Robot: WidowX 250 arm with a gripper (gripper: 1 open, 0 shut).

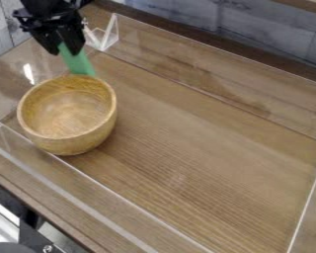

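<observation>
A green object (75,61), long and smooth, stands tilted just behind a round wooden bowl (67,114) on the left of the table. My black gripper (64,43) is at its top end, at the upper left; whether the fingers grip it or are loosening is hard to tell. The bowl looks empty.
The wooden table (207,168) is clear across its middle and right. A white wire-like piece (104,35) stands behind the green object. A dark panel runs along the back right.
</observation>
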